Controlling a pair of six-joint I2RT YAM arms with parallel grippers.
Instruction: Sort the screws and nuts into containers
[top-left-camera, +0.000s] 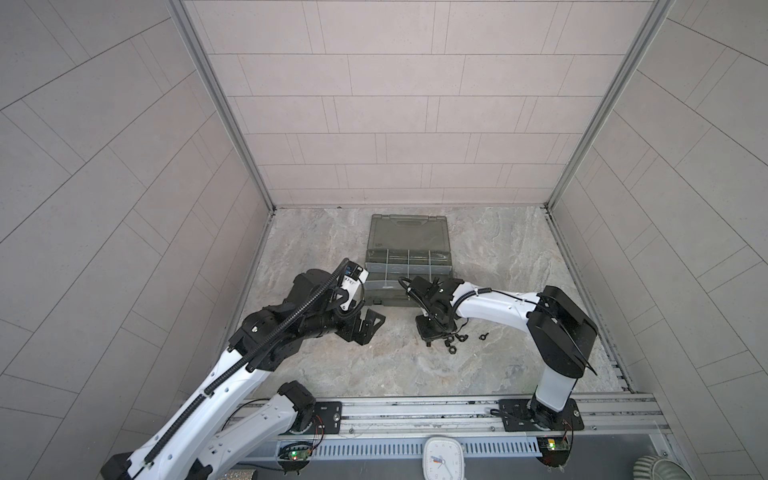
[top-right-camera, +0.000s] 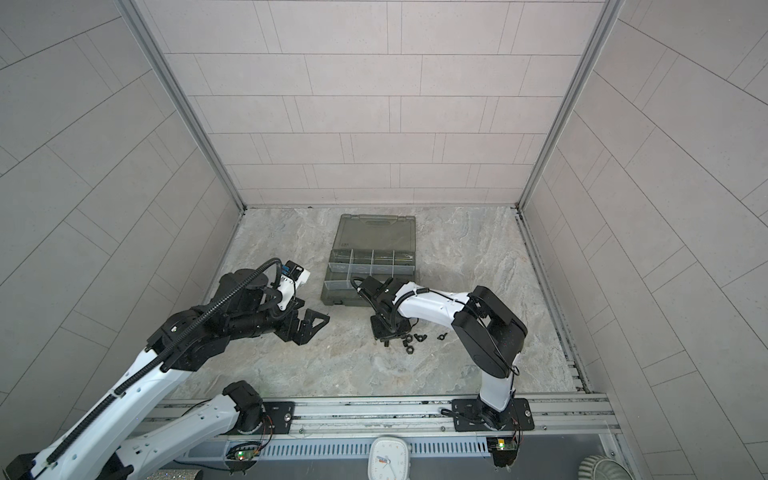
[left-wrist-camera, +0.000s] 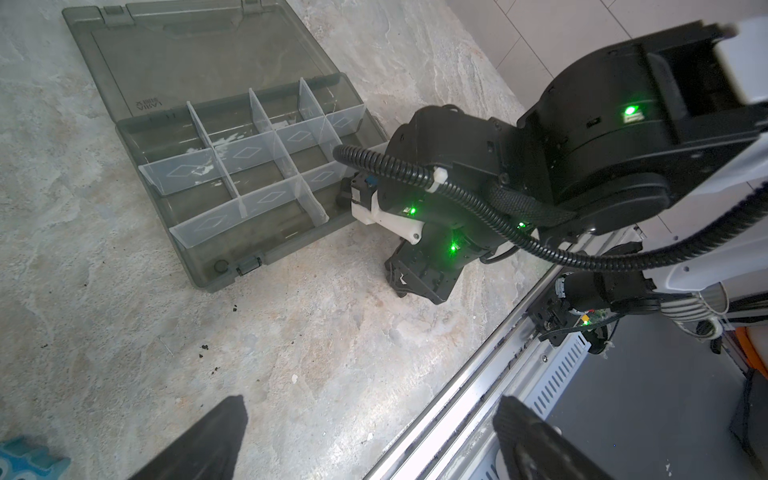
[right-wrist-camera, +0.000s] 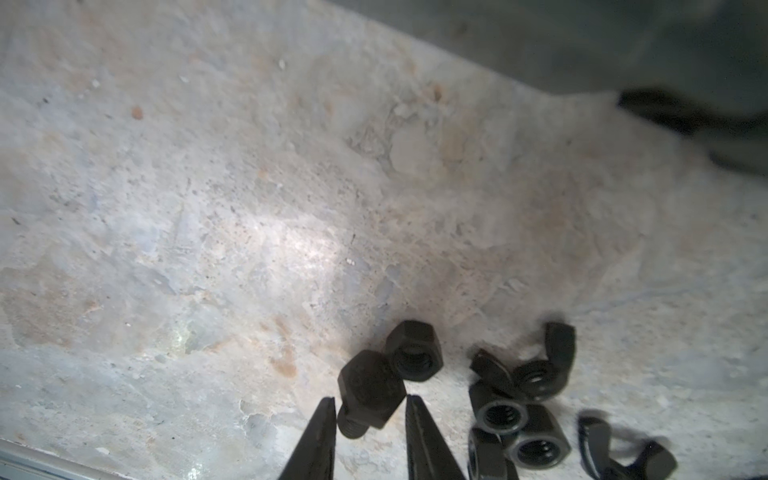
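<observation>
Dark screws and nuts lie in a loose cluster on the table. In the right wrist view a hex-headed screw (right-wrist-camera: 372, 389) touches a hex nut (right-wrist-camera: 414, 350), while wing nuts (right-wrist-camera: 537, 372) and more hex nuts (right-wrist-camera: 537, 448) sit to the right. My right gripper is open over the screw, its head between or just beyond the fingertips. The divided green case (left-wrist-camera: 209, 264) stands open with its compartments showing. Over bare table, left of the cluster, my left gripper is open with nothing between its fingers.
The case's near edge (right-wrist-camera: 552, 76) borders the right gripper's area. A lone wing nut (top-left-camera: 483, 337) lies right of the cluster. A metal rail (top-left-camera: 400, 406) bounds the table's front. A blue object (left-wrist-camera: 28, 460) shows at the left wrist view's corner.
</observation>
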